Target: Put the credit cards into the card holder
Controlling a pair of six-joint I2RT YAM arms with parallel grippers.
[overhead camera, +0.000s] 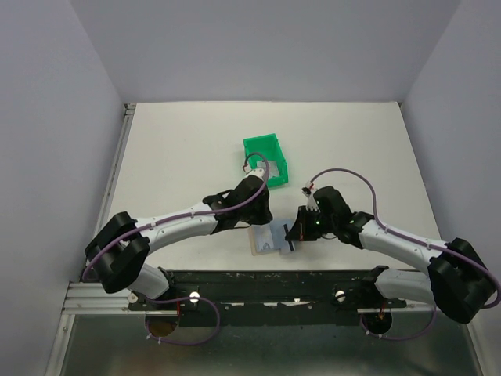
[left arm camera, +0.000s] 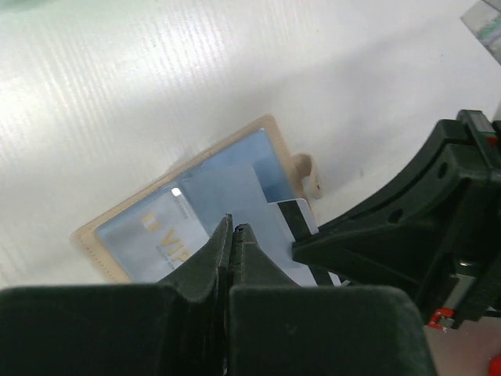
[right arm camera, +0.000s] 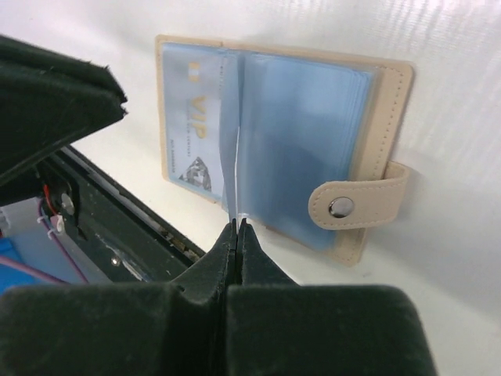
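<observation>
A tan card holder (right arm camera: 376, 133) with clear blue sleeves lies open on the white table; a card lettered VIP (right arm camera: 192, 117) sits in one sleeve. My left gripper (overhead camera: 264, 216) is shut above the holder's left side, nothing visible between its fingertips. My right gripper (overhead camera: 296, 232) is shut at the holder's right part, its tips holding a thin dark-striped card, seen edge-on near the middle, as the right wrist view shows. A dark-striped card (left arm camera: 291, 215) shows in the right gripper.
A green tray (overhead camera: 274, 149) with a pale item inside stands behind the grippers. The table is clear to the left and the back right. The dark front edge of the table runs close below the holder.
</observation>
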